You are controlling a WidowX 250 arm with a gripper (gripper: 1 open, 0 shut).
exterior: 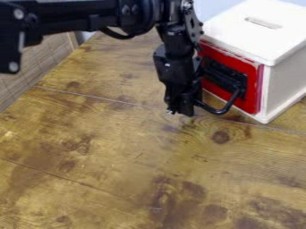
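Observation:
My black gripper (182, 104) hangs low over the wooden table at the left side of a white box (260, 38), its fingers pointing down. The box has a red front (249, 95) with a dark panel and a curved black handle, partly hidden behind the arm. The fingertips are dark and small, and whether they are apart is hard to make out.
The wooden table (96, 170) is bare across the left and front. A tiled surface (24, 72) lies beyond its left edge, and a pale wall shows at the back right.

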